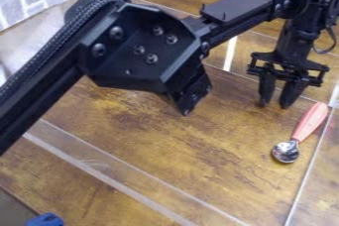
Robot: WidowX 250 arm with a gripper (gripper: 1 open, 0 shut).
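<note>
My black gripper [279,88] points down at the wooden table on the right, its two fingers standing a little apart, part open, with nothing clearly visible between them. Just below it lies a spoon [308,123] with a pink handle and a shiny metal bowl, apart from the fingers.
The arm crosses the upper left and middle of the view. Bare table [146,161] fills the lower middle. A blue object [46,220] is at the lower left corner, and a white railing stands at the top left.
</note>
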